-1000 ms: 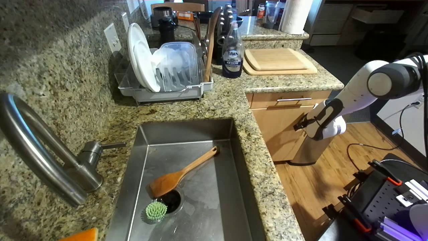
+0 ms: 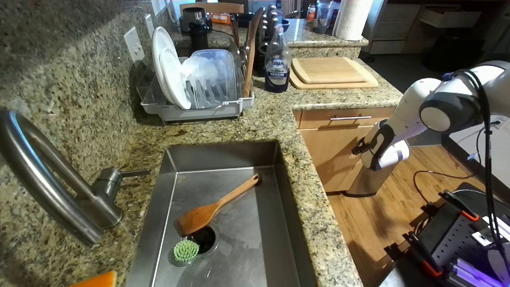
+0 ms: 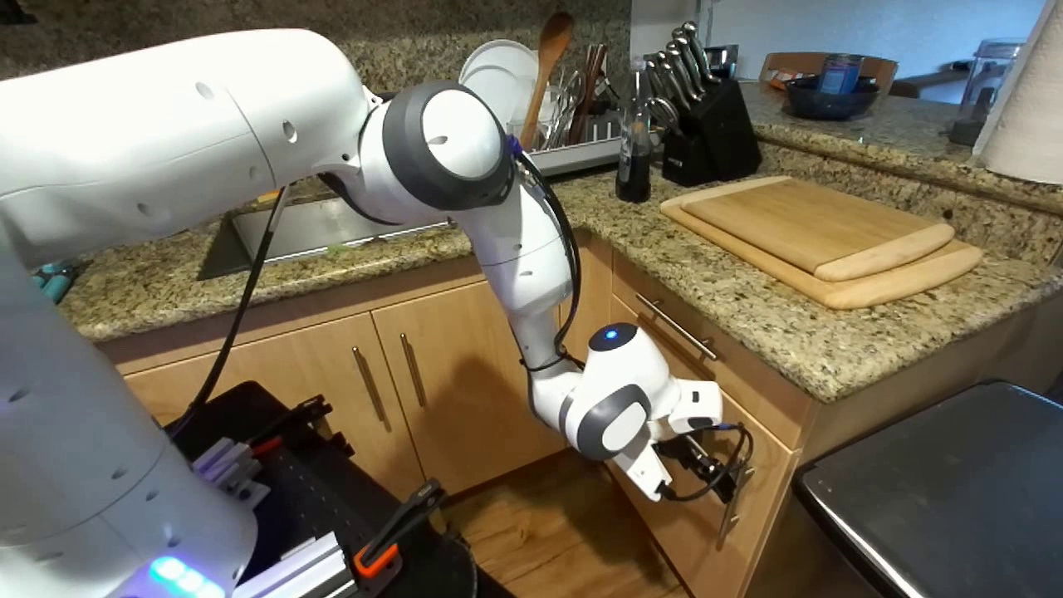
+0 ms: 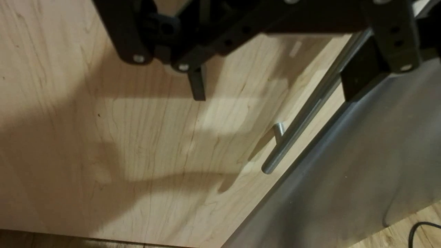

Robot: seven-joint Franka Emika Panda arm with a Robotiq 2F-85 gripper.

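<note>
My gripper stands open in front of a light wood cabinet door (image 4: 153,136) below the counter. In the wrist view, a metal bar handle (image 4: 306,113) runs diagonally across the space between the fingers, closer to the right finger (image 4: 363,72) than to the left one (image 4: 197,84). The handle's lower end and one mounting post are visible, and its upper part passes behind the gripper. Contact with the bar cannot be made out. From the side, the gripper (image 3: 712,467) is beside that door's handle (image 3: 735,513). The door appears closed.
Right of the door stands a metal-sided bin (image 4: 351,177) with a dark lid (image 3: 947,488). Above are a drawer handle (image 3: 678,327) and the counter's overhanging edge (image 3: 819,384). Cutting boards (image 3: 817,234) lie on top. The sink (image 2: 239,225) holds a wooden spatula (image 2: 205,215) and green brush (image 2: 185,250).
The arm's elbow has shifted left and slightly down in exterior view 1. The hand has tilted a little, while the gripper stays by the cabinet door. Sink and counter items have not moved.
</note>
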